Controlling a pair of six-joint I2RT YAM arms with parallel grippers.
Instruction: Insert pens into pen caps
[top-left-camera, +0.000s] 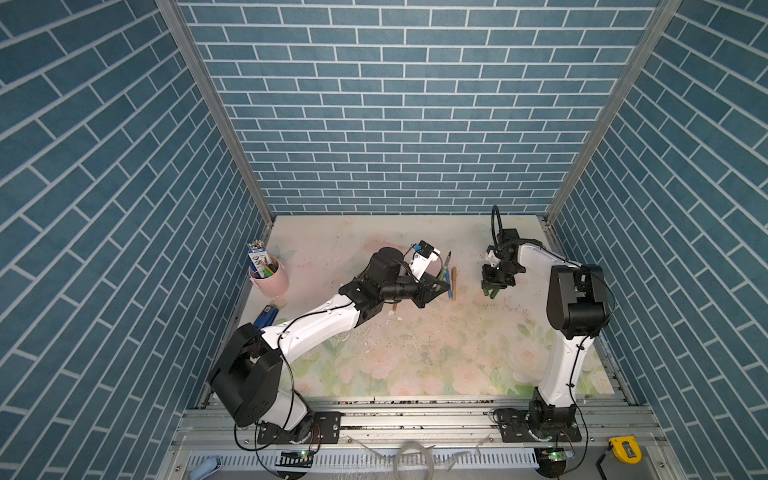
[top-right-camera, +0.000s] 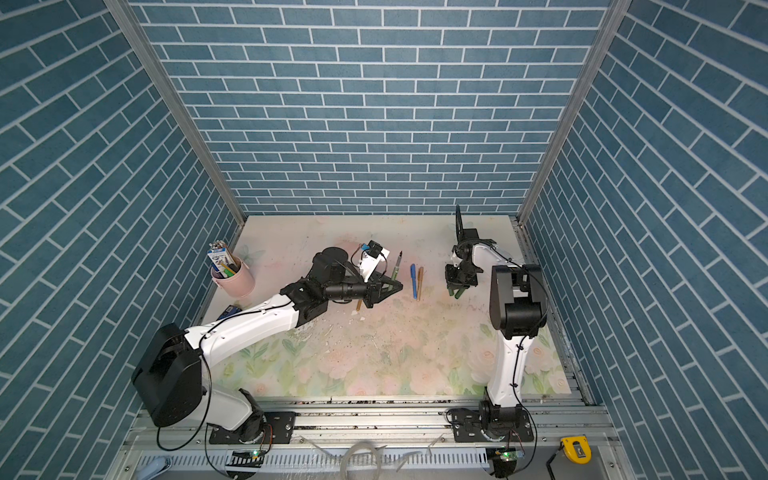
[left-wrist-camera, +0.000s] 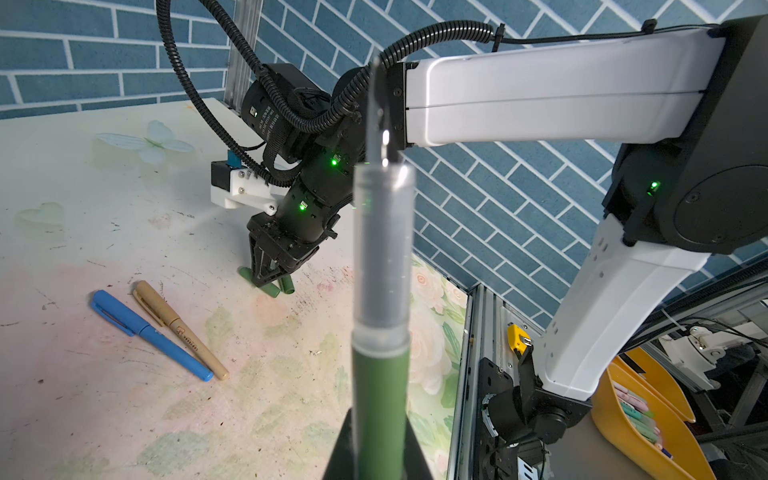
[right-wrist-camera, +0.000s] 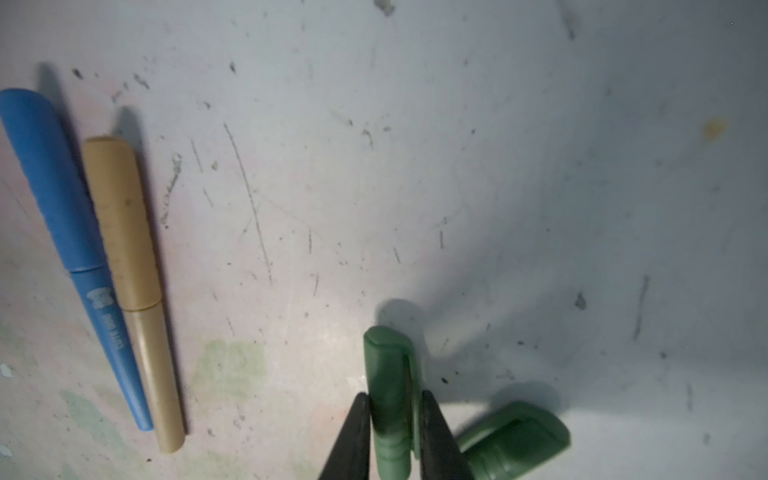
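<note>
My left gripper (top-left-camera: 438, 285) is shut on a green pen (left-wrist-camera: 381, 408), held tilted up with its metal nib uncapped, large in the left wrist view. My right gripper is down at the table at the right, its fingers around the upper green cap (right-wrist-camera: 388, 368); whether they press on it is unclear. A second green cap (right-wrist-camera: 516, 444) lies just beside it at the lower right. A blue pen (right-wrist-camera: 52, 180) and a tan pen (right-wrist-camera: 124, 224), both capped, lie side by side to the left of the green caps.
A pink cup (top-left-camera: 270, 283) of pens and a dark blue object (top-left-camera: 265, 317) sit at the left edge. The table behind and in front of the pens is mostly clear. A yellow tray (left-wrist-camera: 640, 420) shows beyond the table in the left wrist view.
</note>
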